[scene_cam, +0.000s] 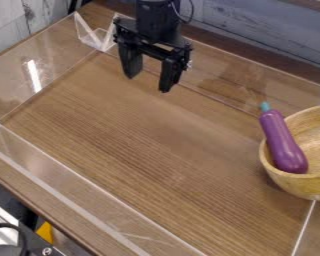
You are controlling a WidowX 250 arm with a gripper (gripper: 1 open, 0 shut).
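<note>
My black gripper [152, 67] hangs at the top centre of the view over bare wooden surface, its two fingers spread open with nothing visible between them. A purple eggplant [282, 140] with a green tip leans in a pale wooden bowl [307, 182] at the right edge, well to the right of and nearer than the gripper.
The wide middle and front of the wooden surface [149, 170] are clear. Clear plastic pieces sit along the left side and top-left corner. Dark cables lie at the bottom-left, by a small yellow piece.
</note>
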